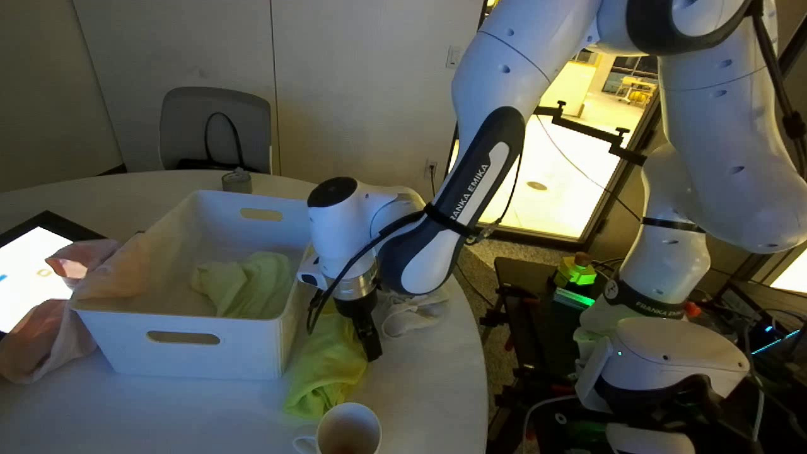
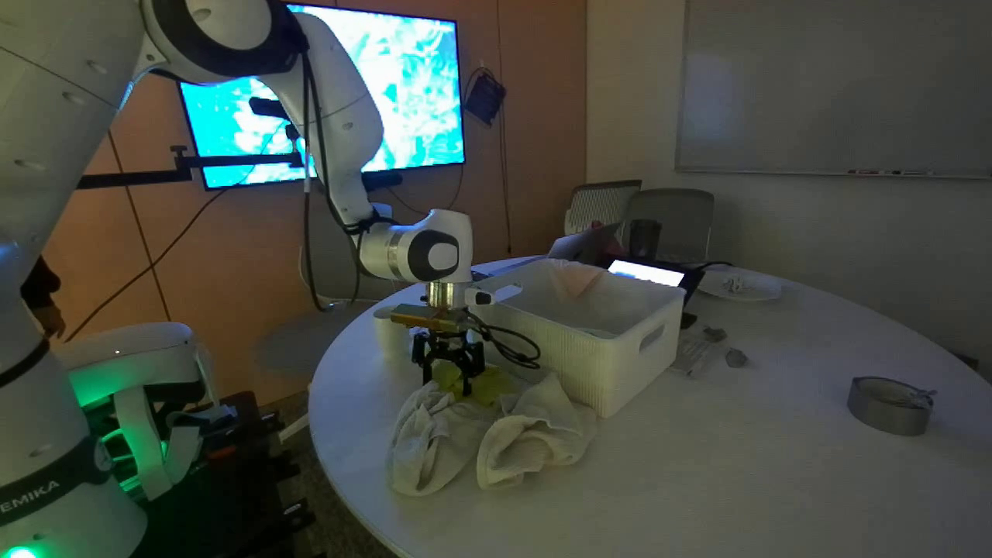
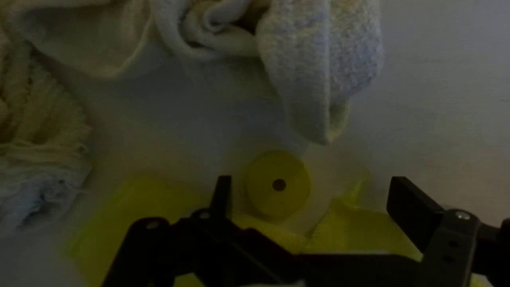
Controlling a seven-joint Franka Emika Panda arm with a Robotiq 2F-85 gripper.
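My gripper points down low over the table, open, its fingers wide apart. Below it in the wrist view, yellow-green cloth (image 3: pixel 363 229) reaches across the gap, partly hidden by the fingers. A round yellow spot (image 3: pixel 278 184) with a dark centre shows between the fingertips; what it is I cannot tell. In exterior view 1 the yellow-green cloth (image 1: pixel 321 374) lies beside the white box, with my gripper (image 1: pixel 372 354) at its right edge. Greyish-white cloths (image 2: pixel 535 437) lie crumpled close by. Whether the fingers touch the cloth is unclear.
The white box (image 1: pixel 189 359) holds a pale green cloth (image 1: pixel 253 284), and a pink cloth (image 1: pixel 113 276) hangs over its left side. A white mug (image 1: pixel 348 431) stands near the yellow-green cloth. Bare table lies beyond the grey tape roll (image 2: pixel 890 404).
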